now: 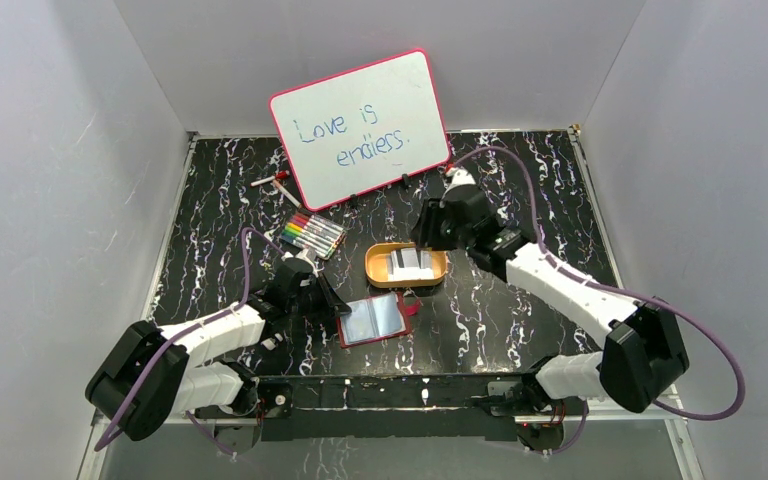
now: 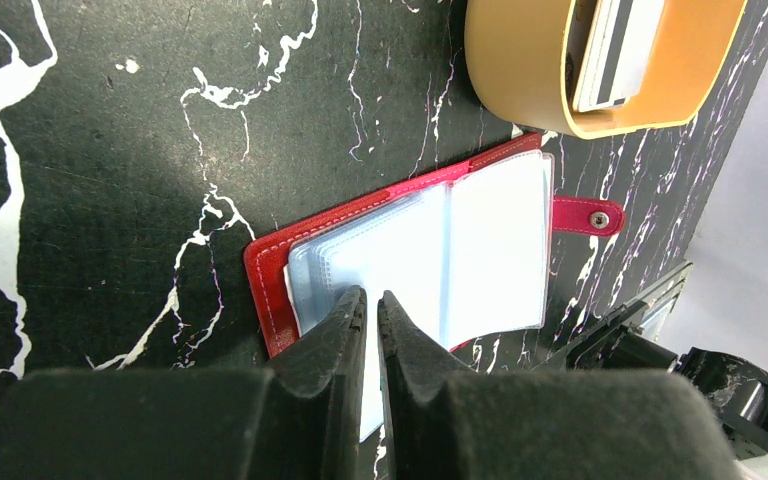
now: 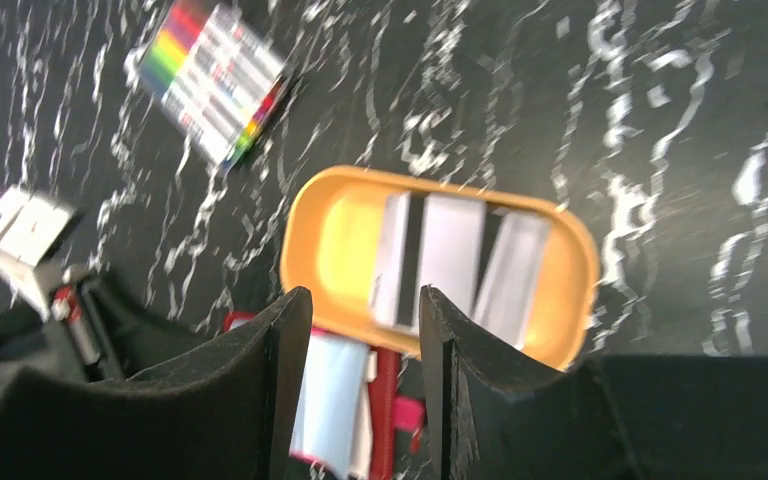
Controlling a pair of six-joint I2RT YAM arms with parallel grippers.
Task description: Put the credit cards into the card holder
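The red card holder lies open, its clear sleeves showing, with white behind them. My left gripper is shut on a clear sleeve at the holder's left part. A yellow tray behind the holder holds white cards with dark stripes. My right gripper hangs above the tray's back right, part open, with nothing seen between its fingers.
A pack of colored markers lies left of the tray, loose pens behind it. A whiteboard stands at the back. The table's right side is clear under the raised arm.
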